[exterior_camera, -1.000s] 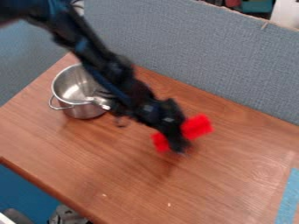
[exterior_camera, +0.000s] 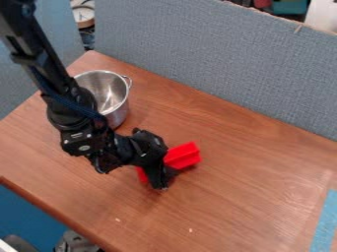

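Observation:
My black gripper is low over the middle of the wooden table, shut on a red object that sticks out on both sides of its fingers. A steel pot with side handles stands at the back left, partly hidden behind my arm.
Grey padded walls border the table at the back and left. The right half of the table is clear. A blue area lies beyond the front left edge.
My arm and gripper have moved left and toward the front, and the red object has moved with them. The arm now covers more of the pot's front.

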